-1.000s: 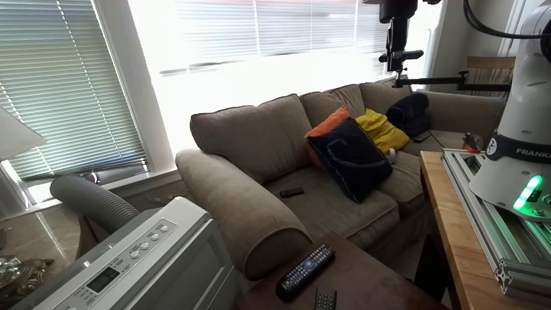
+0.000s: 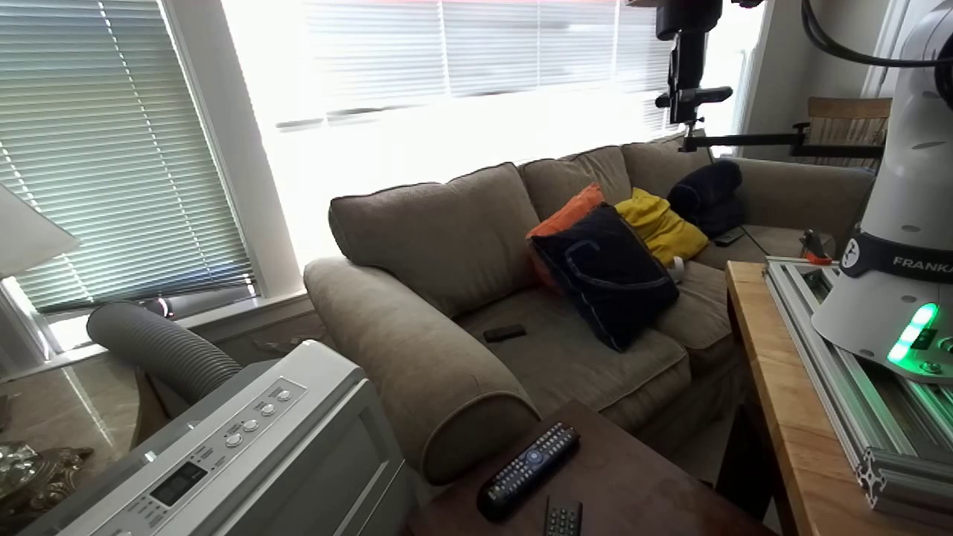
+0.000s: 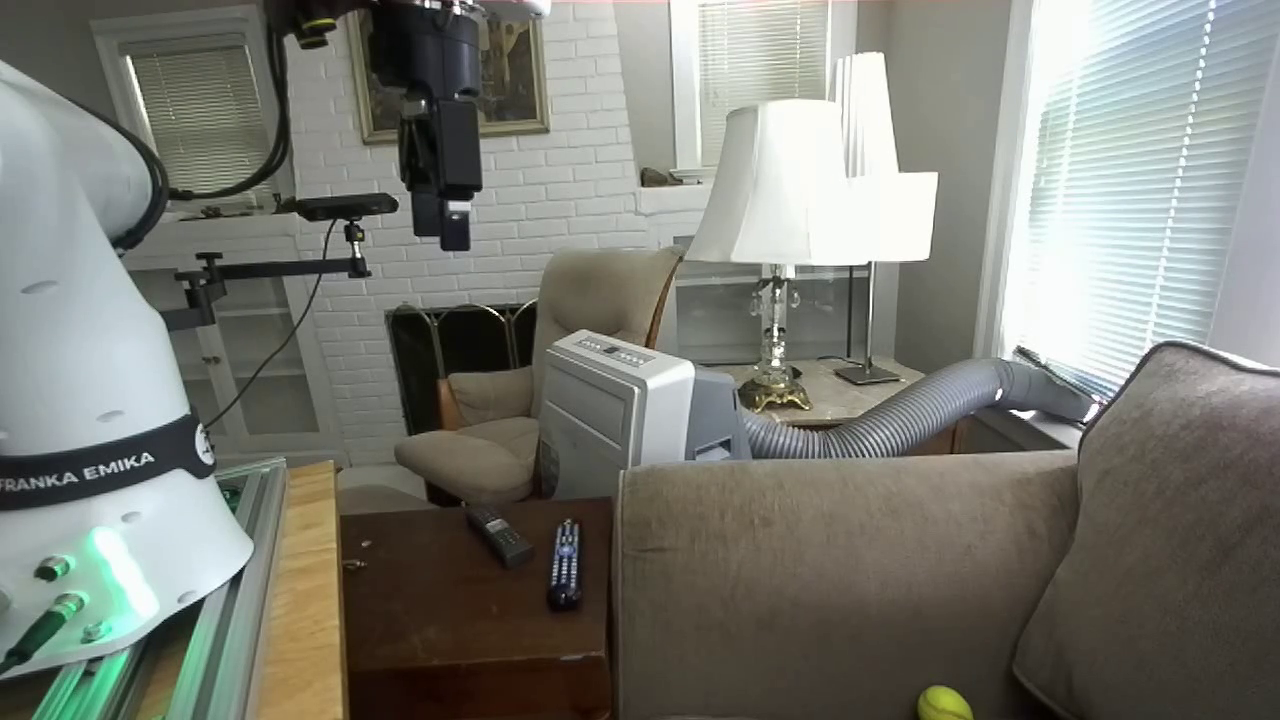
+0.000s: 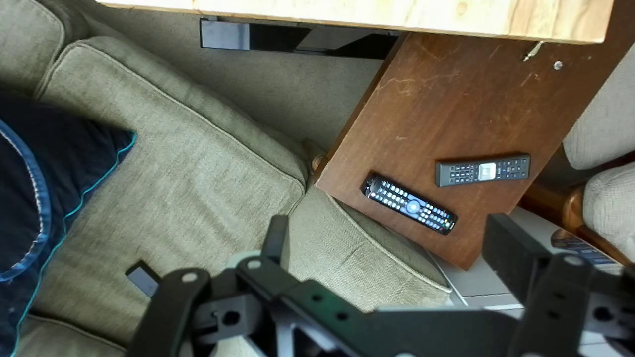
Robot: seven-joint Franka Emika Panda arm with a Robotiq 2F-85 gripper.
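Observation:
High above the sofa and the brown table, my gripper stands open, its fingers wide apart and nothing between them. Below it in the wrist view, a black remote with a blue centre lies on the brown wooden table. Another remote, dark grey with a silver pad, rests beside it. On the sofa seat is a small dark flat object, partly beside my gripper's body in that view; it appears as a dark bar in exterior view 1.
Pillows in dark blue, orange and yellow lean on the sofa. A portable air conditioner stands beyond the table. A wooden bench edge borders the table. A tennis ball shows low beside the sofa cushion.

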